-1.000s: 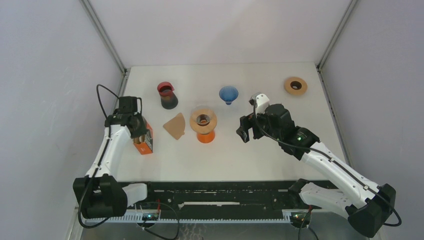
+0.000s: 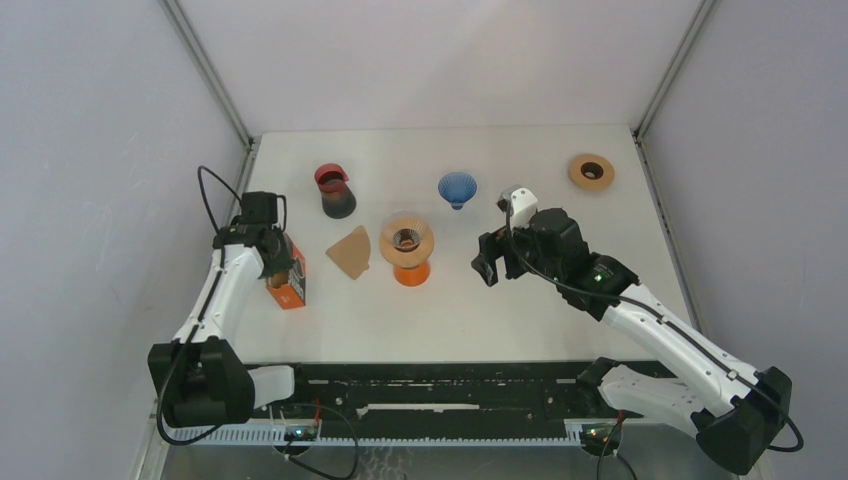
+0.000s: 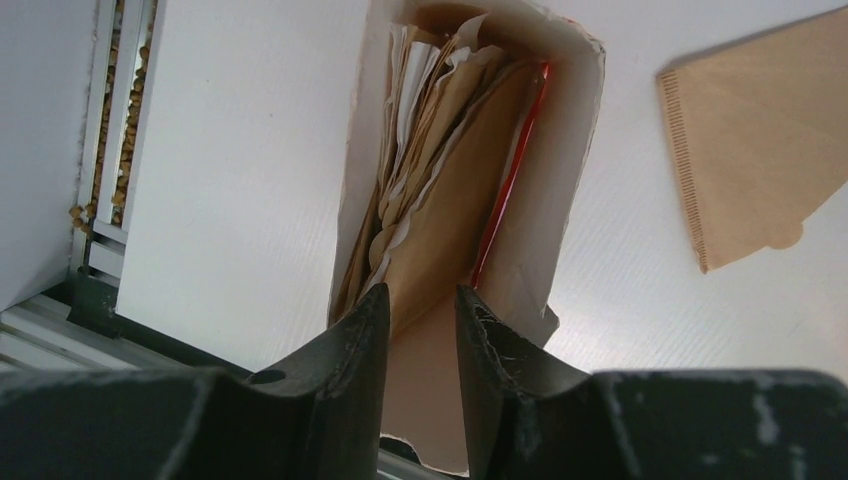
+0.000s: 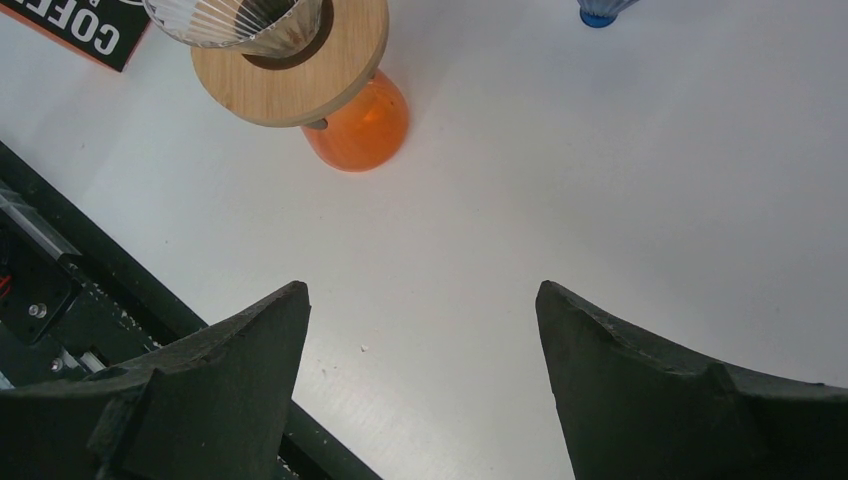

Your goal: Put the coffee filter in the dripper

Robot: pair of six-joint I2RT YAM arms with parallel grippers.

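Several brown coffee filters (image 3: 455,200) stand on edge inside an open box (image 3: 572,140), orange on the outside. My left gripper is over the box's near end, fingers parted, with no filter visible between its fingertips. One loose filter (image 2: 350,253) lies flat on the table to the right of the box. The clear dripper (image 4: 215,30), with a wooden collar (image 4: 300,95), sits on an orange base (image 4: 365,125) at the table's middle. To the right of it, my right gripper stands open and empty above bare table.
A red and dark carafe (image 2: 336,195) stands behind the loose filter. At the back middle is a blue dripper (image 2: 457,188), and a wooden ring (image 2: 591,172) lies at the back right. The front middle of the table is clear.
The right arm, the loose filter and the dripper look unmoved.
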